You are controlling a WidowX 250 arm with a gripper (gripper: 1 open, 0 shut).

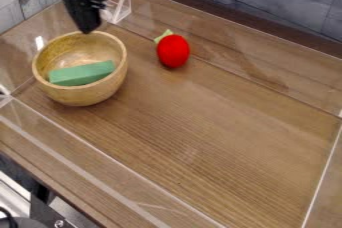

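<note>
A tan bowl [100, 84] on the left of the wooden table holds a green block [80, 71]. My gripper [56, 22] is above and behind the bowl at the top left, shut, with nothing visible between its fingers. Its fingertips are small and hard to make out.
A red oval object [173, 51] lies right of the bowl, with a small yellow-green piece behind it. The table [241, 142] is clear to the right and in front. The table's left edge runs near the bowl.
</note>
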